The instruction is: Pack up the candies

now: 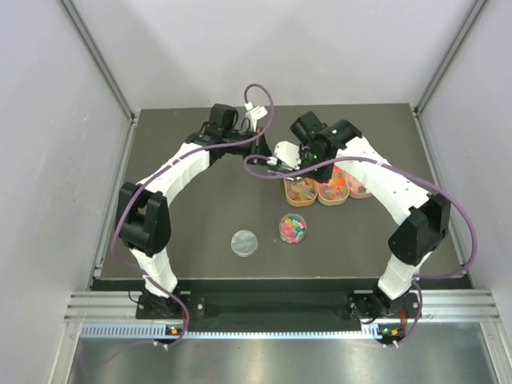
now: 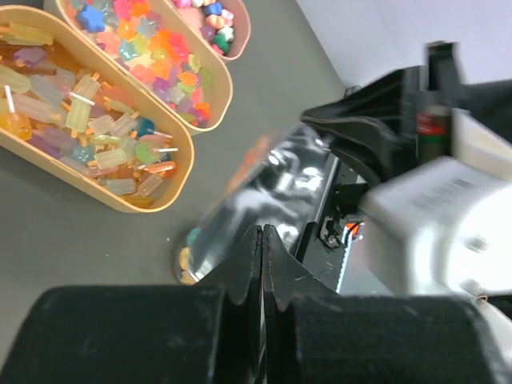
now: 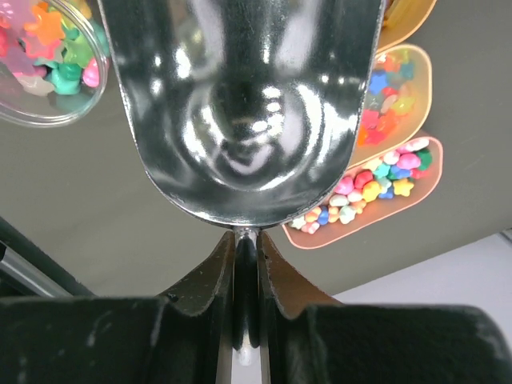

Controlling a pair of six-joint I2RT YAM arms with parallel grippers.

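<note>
My right gripper is shut on a shiny metal scoop (image 3: 240,120), raised over the candy bins; its bowl looks empty. My left gripper is shut, nothing visible between its fingers, close beside the scoop and right arm above the bins. A clear round jar (image 1: 292,228) holds mixed colourful candies. Three oblong bins hold candies: popsicle shapes (image 2: 96,136), translucent flower and star shapes (image 2: 152,56), and small pastel pieces (image 3: 364,196). In the top view the arms partly hide the bins.
A clear round lid (image 1: 244,243) lies left of the jar. The left and front of the dark table (image 1: 192,240) are mostly clear. The two arms are very close together at the centre back.
</note>
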